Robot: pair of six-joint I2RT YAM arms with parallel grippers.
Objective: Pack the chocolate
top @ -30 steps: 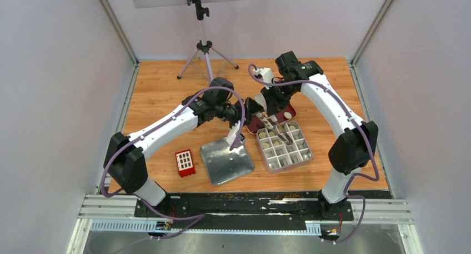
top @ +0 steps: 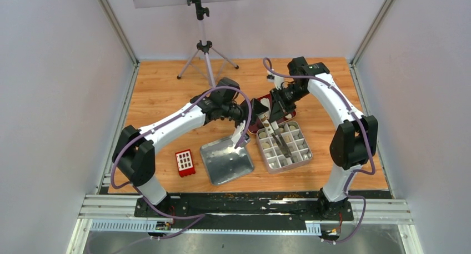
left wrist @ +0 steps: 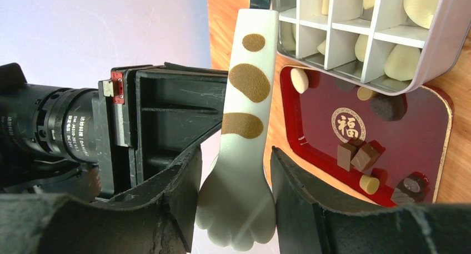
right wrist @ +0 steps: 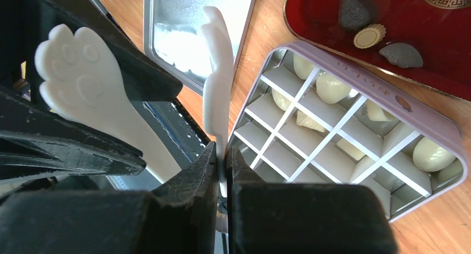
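Note:
The compartment box [top: 300,158] holds pale chocolates in several cells. Behind it is the red tray [top: 291,112] with brown, grey and cream chocolates. Both grippers meet above them. My left gripper is part open around the white, paw-ended handle of a tool with brown spots [left wrist: 248,84]; whether it grips it I cannot tell. In the right wrist view my right gripper is shut on an upright white paw-ended handle [right wrist: 219,98]; a second paw handle [right wrist: 91,84] lies between the left gripper's black fingers.
A metal tray [top: 226,162] lies left of the box. A red block with white cells [top: 185,163] sits at the front left. A tripod [top: 205,62] stands at the back. Bare wood is free on the table's left.
My right gripper and its arm have shifted slightly to the right. The left arm has moved slightly right too, with the tool still at its gripper.

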